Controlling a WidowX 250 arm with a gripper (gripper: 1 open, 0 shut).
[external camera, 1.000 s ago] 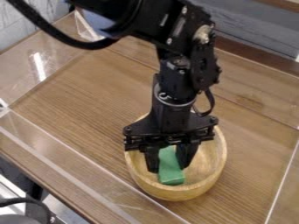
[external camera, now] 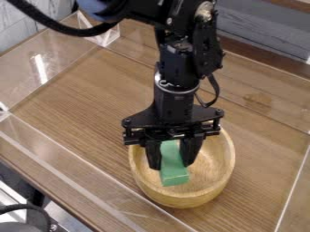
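Note:
The black gripper (external camera: 169, 145) reaches down into a light wooden bowl (external camera: 211, 181) at the lower middle of the view. A green block (external camera: 173, 173) is upright or tilted inside the bowl, its upper part between or just behind the fingers. Whether the fingers press on the block is unclear.
The wooden tabletop (external camera: 72, 100) is clear to the left and right of the bowl. Clear plastic edging runs along the left side, with dark cables at the lower left corner and top left.
The green block sits a little higher between the fingers, and the arm's upper part has shifted slightly. The bowl stays in place.

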